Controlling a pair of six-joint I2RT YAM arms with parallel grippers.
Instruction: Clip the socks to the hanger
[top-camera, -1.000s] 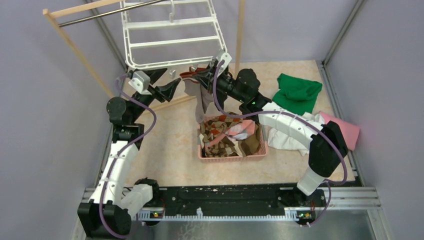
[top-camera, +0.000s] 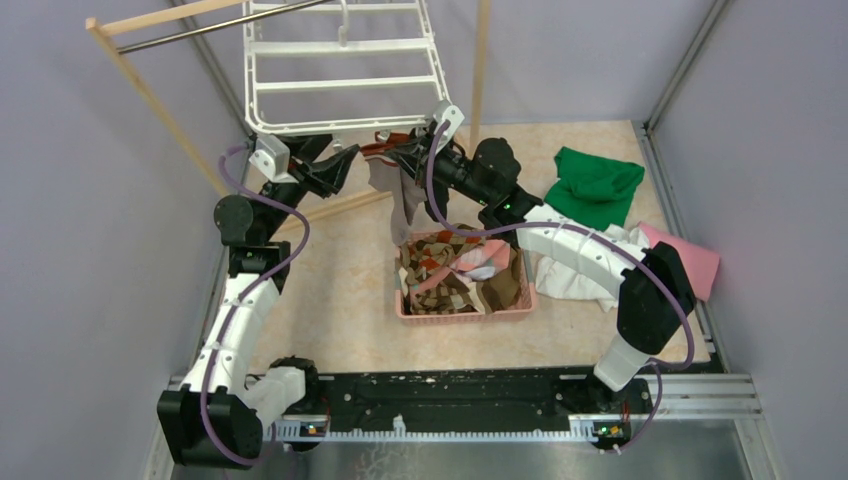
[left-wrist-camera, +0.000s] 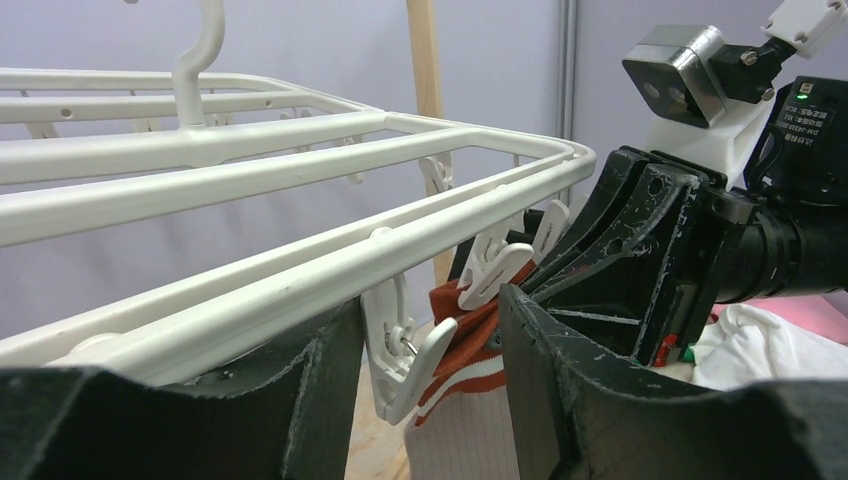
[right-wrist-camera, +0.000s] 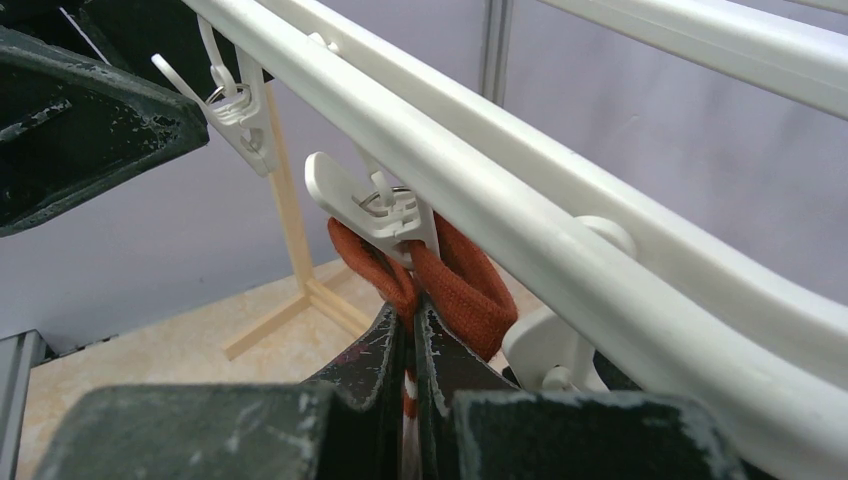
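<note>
A grey sock with a rust-red cuff hangs below the front rail of the white hanger. My right gripper is shut on a fold of that cuff. Right above the fold is a white clip, and the cuff appears to pass between its fingers. My left gripper stands part open around another clip, one finger close against it and a gap to the other finger. That clip's jaws look empty, with the cuff right behind it. The lower sock is out of the right wrist view.
A pink basket of patterned socks stands under the hanger. Green cloth, white cloth and a pink cloth lie at the right. A wooden rack surrounds the hanger. Front left of the table is bare.
Over the last second the left gripper and the hanger's front rail have shifted slightly toward the back. The right arm has stayed in place with the sock.
</note>
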